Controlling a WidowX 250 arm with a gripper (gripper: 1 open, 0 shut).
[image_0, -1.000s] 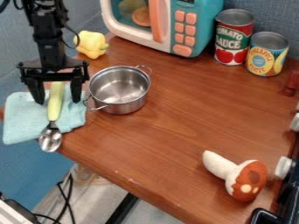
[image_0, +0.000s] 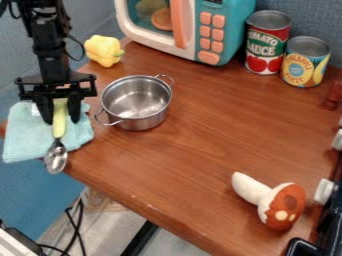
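The black gripper (image_0: 60, 100) is at the left edge of the table, directly over a spoon with a pale yellow handle (image_0: 59, 124) and metal bowl (image_0: 56, 158), which lies across a light blue cloth (image_0: 24, 140). The fingers are at the top of the handle; I cannot tell whether they are closed on it. Just right of the gripper stands a steel pot (image_0: 136, 100) with two handles.
A toy microwave (image_0: 181, 25), a yellow toy bell pepper (image_0: 104, 50), a tomato sauce can (image_0: 266, 45) and another can (image_0: 305, 62) stand at the back. A toy mushroom (image_0: 270, 200) lies front right. The table's middle (image_0: 201, 140) is clear.
The gripper has shifted slightly left and its fingers appear closer together around the top of the spoon's handle. The other objects look unmoved.
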